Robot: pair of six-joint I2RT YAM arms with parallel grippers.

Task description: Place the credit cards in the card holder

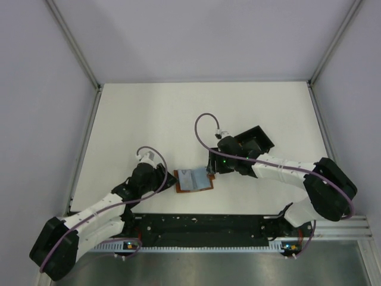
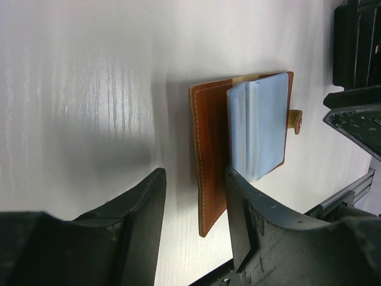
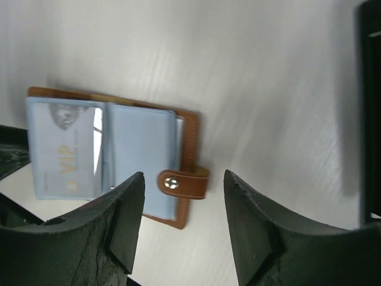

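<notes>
The brown card holder [image 1: 193,180] lies spread open on the table, its clear sleeves facing up. In the right wrist view a pale card marked VIP [image 3: 66,149] sits in the left sleeve, while the other sleeve [image 3: 143,149] looks bluish and clear. A brown snap strap [image 3: 186,183] sticks out at the holder's right edge. My right gripper is open above that strap, with nothing held. My left gripper stands open at the holder's left edge, its right finger near the brown cover [image 2: 211,143]; whether they touch I cannot tell.
A black box [image 1: 259,132] with compartments stands at the right rear, partly behind my right arm. Its contents are mostly hidden. The table [image 1: 161,113] behind the holder is bare.
</notes>
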